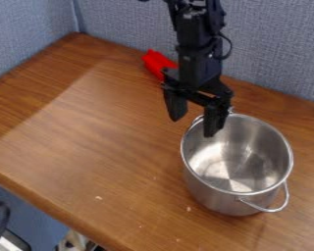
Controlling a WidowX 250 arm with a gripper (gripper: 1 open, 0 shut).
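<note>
My gripper (194, 115) hangs at the upper middle of the camera view, open, with its fingers pointing down at the rim of a grey metal pot (237, 173). One finger is over the pot's back left edge; whether it touches the rim I cannot tell. The pot stands upright on the right side of the wooden table and has a wire handle at the front right. Its inside looks empty. A red object (159, 63) lies at the back behind the arm, partly hidden by it.
The wooden table (81, 127) is clear across its left and front. A speckled grey wall (281, 54) runs along the back. A dark shape sits at the bottom left corner.
</note>
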